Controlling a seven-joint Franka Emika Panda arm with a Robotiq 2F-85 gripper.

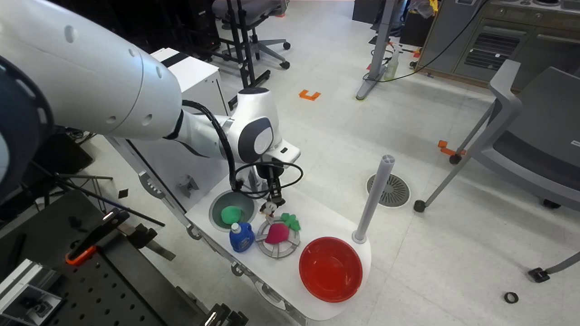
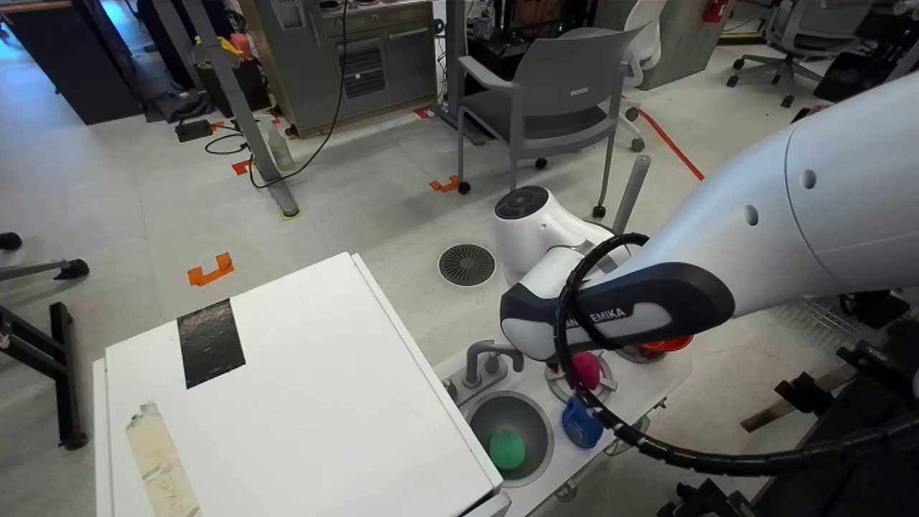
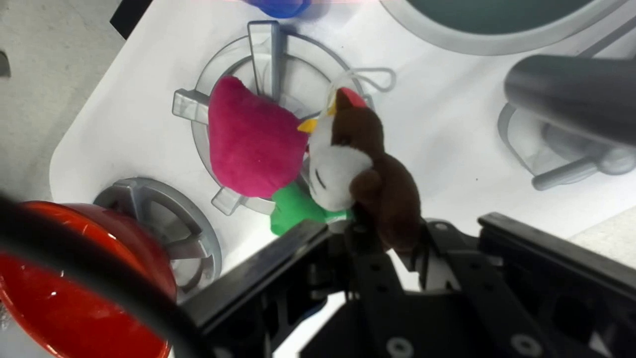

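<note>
Between my gripper's fingers is a small brown and white plush toy (image 3: 381, 179) with yellow horns; the gripper is shut on its brown end. In exterior view 1 the gripper (image 1: 275, 200) points down, with the plush (image 1: 268, 208) at its tip, near the stove burner. On the burner (image 1: 278, 251) rests a plush with a pink body (image 1: 277, 233) and green leaves (image 1: 291, 221). From the wrist, the held toy covers part of the burner and of the leaves (image 3: 295, 209). Whether it touches anything below, I cannot tell.
A grey sink (image 1: 216, 202) with a green round thing (image 1: 231, 214) lies left of the burner, its faucet (image 2: 491, 353) behind. A blue bottle (image 1: 241, 237) stands beside the burner. The red bowl (image 1: 330, 269) covers part of a second burner (image 3: 197, 223). A grey post (image 1: 374, 198) rises at the counter's edge.
</note>
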